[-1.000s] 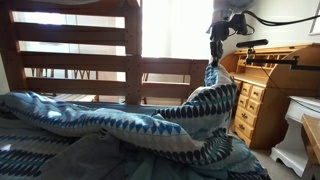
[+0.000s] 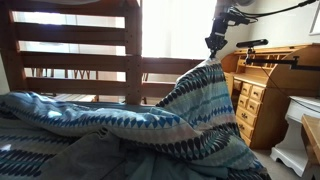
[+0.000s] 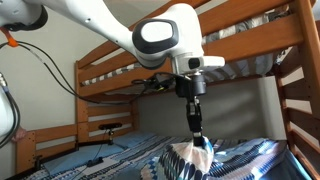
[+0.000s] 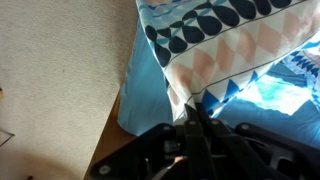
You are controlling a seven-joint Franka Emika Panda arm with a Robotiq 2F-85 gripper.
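Observation:
A patterned blanket (image 2: 200, 100), in blue, teal and white with rows of dark ovals, is drawn up into a peak on the bed. At the top of that peak my gripper (image 2: 213, 54) is shut on a pinch of the cloth. In the exterior view 2, the gripper (image 3: 197, 138) points straight down onto the raised blanket (image 3: 215, 160). From the wrist view, the blanket (image 4: 230, 50) gathers at the fingertips of the gripper, and its folds spread out beyond. How much cloth lies between the fingers is hidden.
Wooden bed rails (image 2: 70, 34) stand behind the blanket, and the upper bunk (image 3: 250, 38) runs behind the arm. A wooden desk with drawers (image 2: 260, 95) is off to the right. Bare carpet (image 4: 60, 70) shows at the left of the wrist view.
The gripper has moved up slightly, lifting the blanket with it. The raised cloth now spreads into a wider slope toward the left; the rest of the blanket lies much as before.

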